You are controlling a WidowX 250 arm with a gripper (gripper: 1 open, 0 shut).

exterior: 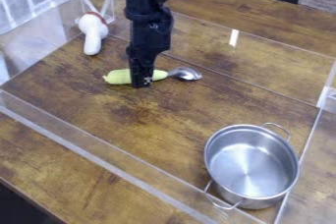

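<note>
The black arm reaches down from the top of the view, its gripper (143, 81) low over a pale green elongated vegetable (118, 77) lying on the wooden table. The fingertips overlap the vegetable's right part; whether they touch it cannot be told. The gripper looks shut, with nothing visible held in it. A metal spoon (186, 74) lies just to the right, its handle end by the vegetable.
A white elongated object (93, 35) lies at the back left. A steel pot (250, 169) stands at the front right. Clear low walls border the work area. The middle and front left of the table are bare.
</note>
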